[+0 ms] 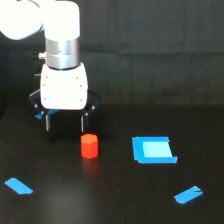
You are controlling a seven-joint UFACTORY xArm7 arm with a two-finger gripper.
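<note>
A small red block (pixel 90 147) sits on the black table. My white gripper (pixel 66 121) hangs above and a little to the left of the block, behind it in the picture. Its two dark fingers stand wide apart, so it is open, with nothing between them. The fingertips and the block appear to be apart, though their exact distance in depth is hard to judge. To the right of the block lies a pale square bordered by blue tape (pixel 155 150).
A strip of blue tape (pixel 18 186) marks the front left of the table, with another blue strip (pixel 187 195) at the front right. More blue shows behind the gripper at the left. Otherwise the dark surface around the block looks clear.
</note>
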